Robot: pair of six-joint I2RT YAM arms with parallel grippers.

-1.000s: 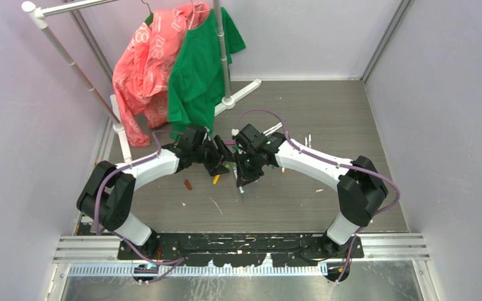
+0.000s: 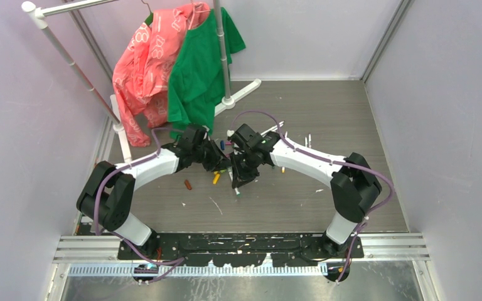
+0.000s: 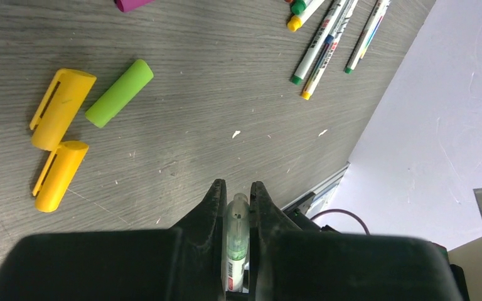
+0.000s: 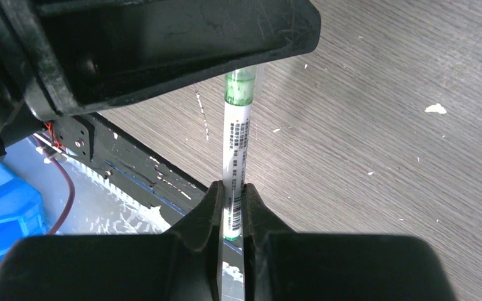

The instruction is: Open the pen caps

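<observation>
A white marker with green ends is held roughly level, pointing front to back, between both grippers near the middle of the table. My left gripper is shut on its top end. My right gripper has its fingers at the marker's lower barrel; whether they press on it I cannot tell. Loose caps lie beside them: two yellow, a light green one and a purple one.
Several markers lie on the table beyond. A clothes rack with a red garment and a green shirt stands at the back left. The front of the table is mostly clear.
My right gripper has moved slightly left, toward my left gripper, and the marker's visible lower end has shifted left with it. My left gripper looks a little more closed around the top end.
</observation>
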